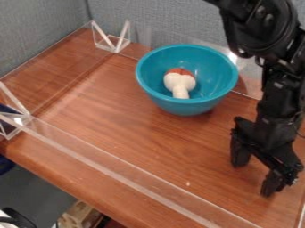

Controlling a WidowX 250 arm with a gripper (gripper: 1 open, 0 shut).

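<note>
A turquoise bowl [208, 96] stands on the wooden table toward the back right, holding a white toy mushroom with a red top [180, 83]. My black gripper [252, 175] is low over the table at the right, in front of the bowl and apart from it. Its fingers are spread open, with nothing seen between them.
Clear panels with white corner brackets [112, 37] edge the wooden table [95, 98]. Grey padded walls stand behind. The middle and left of the table are free. Below the front left edge are some boxes and dark items on the floor.
</note>
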